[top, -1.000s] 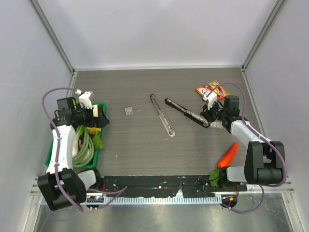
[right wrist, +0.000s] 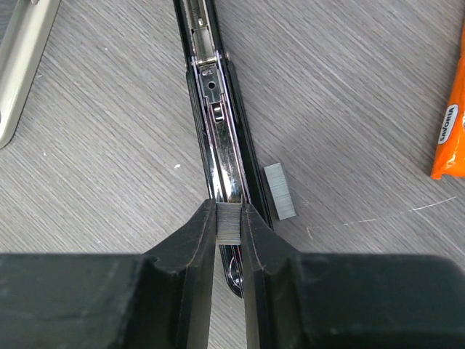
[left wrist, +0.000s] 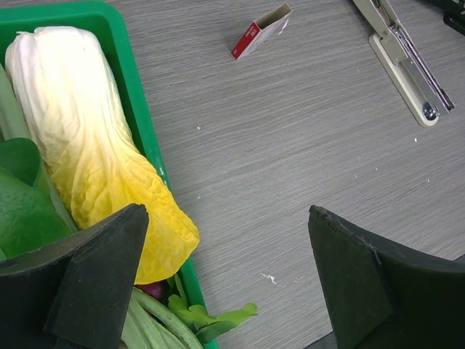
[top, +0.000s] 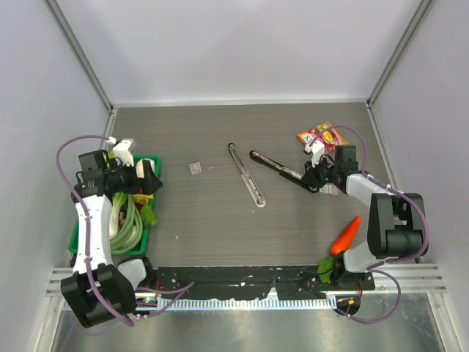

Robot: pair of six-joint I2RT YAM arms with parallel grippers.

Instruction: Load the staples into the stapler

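Observation:
The black stapler point(top: 275, 163) lies opened out flat right of the table's middle, its channel point(right wrist: 227, 156) showing in the right wrist view. Over the channel near its end, my right gripper has a short grey staple strip point(right wrist: 229, 227) between its fingertips, no gap showing on either side. Whether the strip touches the channel, I cannot tell. A second grey staple strip point(right wrist: 280, 190) rests on the table against the stapler's side. Far to the left, my left gripper is open and empty above the green basket's edge.
A white stapler point(top: 246, 176), also opened out, lies left of the black one. A small staple box point(left wrist: 261, 30) stands near the green basket point(left wrist: 134, 80) of vegetables. At the right are a snack bag point(top: 322, 134) and a carrot point(top: 345, 235). The front-centre table is bare.
My right arm has shifted slightly left and toward the black stapler's near end. The left arm has drifted a little left. The staplers have stayed put.

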